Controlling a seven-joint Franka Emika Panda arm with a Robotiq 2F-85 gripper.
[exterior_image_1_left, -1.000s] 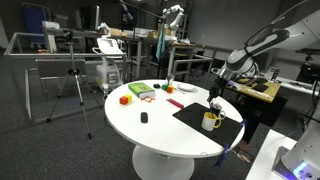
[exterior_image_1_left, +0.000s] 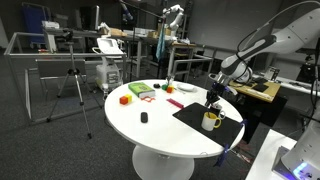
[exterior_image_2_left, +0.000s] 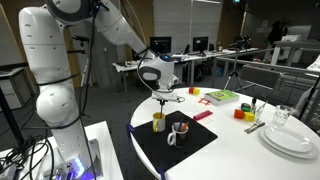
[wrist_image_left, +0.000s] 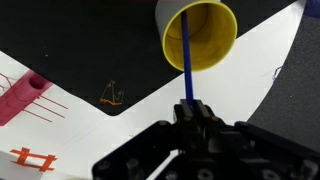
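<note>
In the wrist view a slim blue stick (wrist_image_left: 187, 55) runs out from my gripper, which is shut on it. Its far end overlaps the inside of a mug with a yellow interior (wrist_image_left: 222, 34); how deep it reaches cannot be told. That yellow-lined mug (exterior_image_2_left: 158, 122) stands on a black mat, below my gripper (exterior_image_2_left: 163, 99) in exterior view 2. Close beside it is a dark mug (exterior_image_2_left: 180, 134) with pens or similar slim things in it. Exterior view 1 also shows the yellow-lined mug (exterior_image_1_left: 209, 123) near the mat's front edge.
The black mat (exterior_image_1_left: 188, 116) covers part of the white table (exterior_image_1_left: 125, 118). A red marker (exterior_image_2_left: 201, 115) lies by it. White plates (exterior_image_2_left: 287, 143), a green box (exterior_image_2_left: 222, 97) and small coloured blocks sit farther off. A dark object (exterior_image_1_left: 144, 117) rests alone at the left.
The arm has come down a little and shifted slightly toward the mugs in exterior view 1. The mugs and the other table objects appear unmoved.
</note>
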